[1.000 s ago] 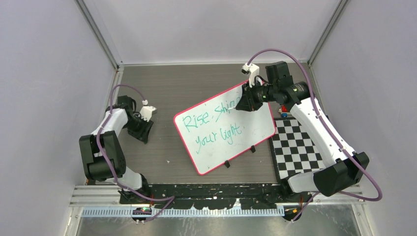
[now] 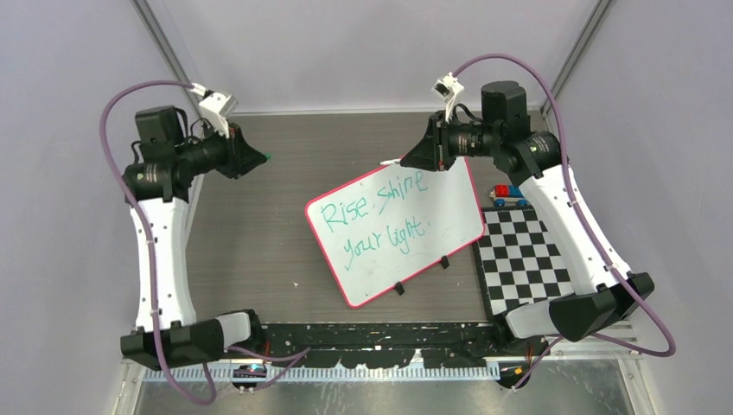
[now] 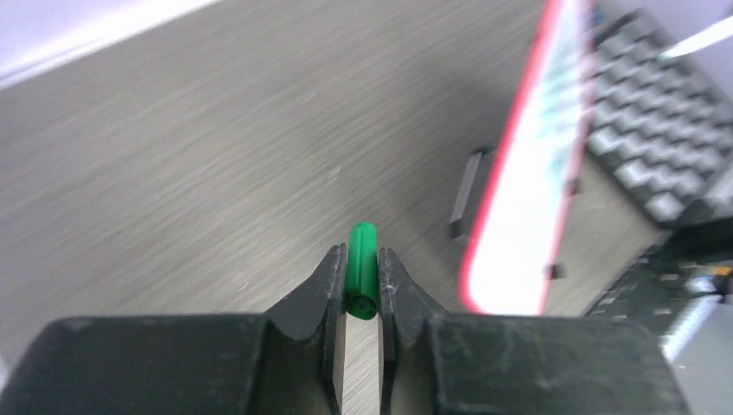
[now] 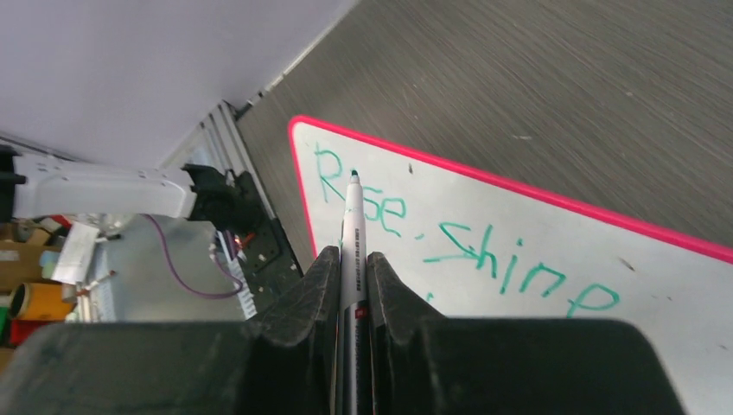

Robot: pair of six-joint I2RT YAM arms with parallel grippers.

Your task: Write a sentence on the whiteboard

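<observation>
The whiteboard (image 2: pixel 380 272) with a pink-red rim lies tilted on the table. Green handwriting on it reads "Rise, shine" and "your light". My right gripper (image 2: pixel 402 163) is shut on a white marker (image 4: pixel 353 229), its green tip uncovered and pointing away from the fingers; from above it hangs over the board's upper edge. Whether the tip touches anything is not clear, though it looks raised. Left of the board, up above the table, my left gripper (image 2: pixel 264 158) is shut on a small green cap (image 3: pixel 362 268), which stands out between its fingertips.
A checkered board (image 2: pixel 527 259) lies right of the whiteboard, with a colourful toy car (image 2: pixel 508 195) behind it. Two black clips (image 2: pixel 399 289) sit at the whiteboard's lower edge. Bare table (image 2: pixel 251 251) stretches out on the left.
My left arm has risen and stretched toward the back from low over the table, its gripper still shut on the green cap. The right gripper, still with the marker, has moved up and slightly left.
</observation>
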